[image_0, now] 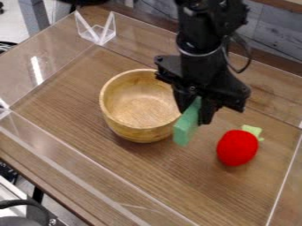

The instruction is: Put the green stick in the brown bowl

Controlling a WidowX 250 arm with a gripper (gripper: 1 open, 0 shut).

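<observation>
My gripper (196, 108) points down just right of the brown bowl, shut on a green stick (185, 128). The stick hangs below the fingers, close to the bowl's right side in this view; I cannot tell how high above the table it is. The brown bowl (123, 123) stands left of centre, and the part of its inside that shows is empty. Part of its right rim is hidden behind the gripper.
A red ball-like object (237, 148) lies to the right, with a pale green piece (252, 131) just behind it. At the upper left stands a clear, V-shaped plastic piece (97, 29). The wooden table's front (154, 190) is free.
</observation>
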